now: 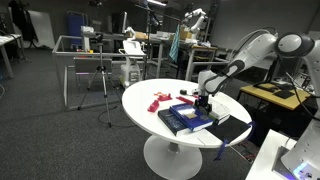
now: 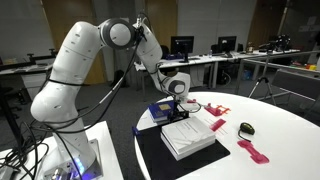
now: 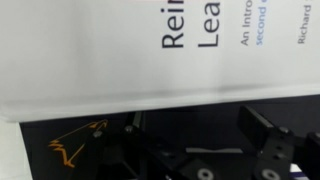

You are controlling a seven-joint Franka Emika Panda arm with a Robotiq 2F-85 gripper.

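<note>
A white book (image 3: 130, 60) with printed title text fills most of the wrist view, its lower edge running across the image. Along that edge my gripper stands open, its dark fingers spread apart, and no object shows clamped between them. In exterior view 2 a thick white book (image 2: 190, 137) lies on a black mat (image 2: 210, 157). The gripper (image 2: 180, 115) is low, close to its far-left edge; contact cannot be told from here. Exterior view 1 has the gripper (image 1: 203, 106) beyond the blue box, small and dark.
A blue box is on the round white table (image 1: 145, 100). Red items (image 2: 254, 152) and a dark object with a yellow-green part (image 2: 246, 131) lie scattered beyond the mat. Bare tabletop is free on the far side.
</note>
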